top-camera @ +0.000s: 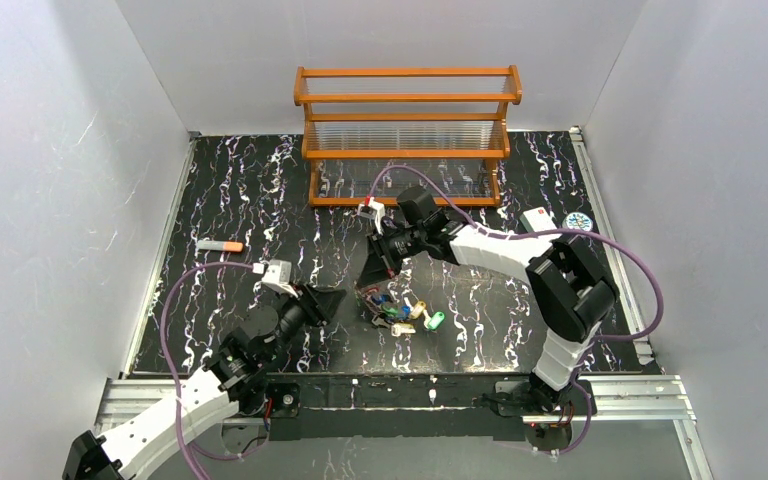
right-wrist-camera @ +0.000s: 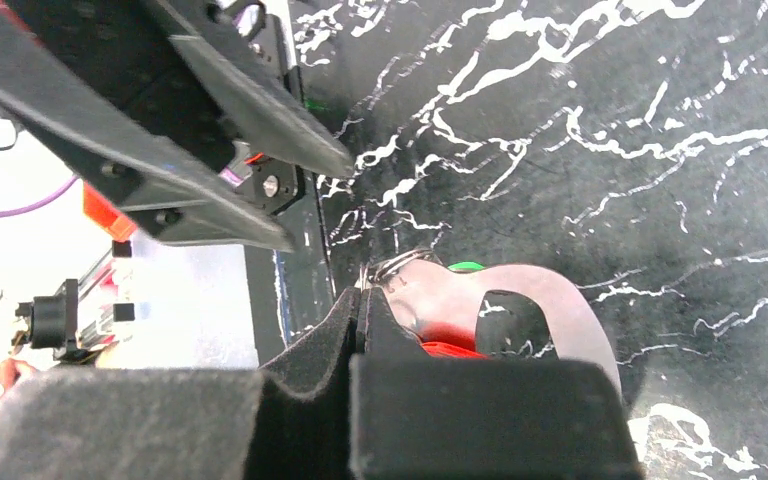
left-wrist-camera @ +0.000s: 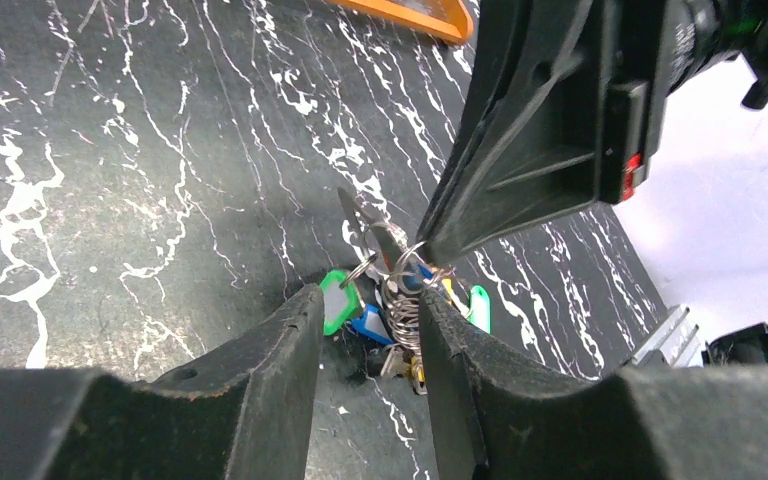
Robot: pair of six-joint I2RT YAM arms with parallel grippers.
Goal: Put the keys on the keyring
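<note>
My right gripper is above the key bunch, fingers together, with a thin wire ring at its tips in the left wrist view. That ring belongs to the metal keyring, which has a red part and a large cut-out. Below the tips are coiled rings, a green-headed key and a blue-headed key. My left gripper faces the bunch from the left, part open, nothing held between its fingers. Loose on the table lie a green key, a yellow key and a pale key.
A wooden rack stands at the back. An orange-and-grey item lies far left. A white box and a round tin sit at the right. The table's left middle is clear.
</note>
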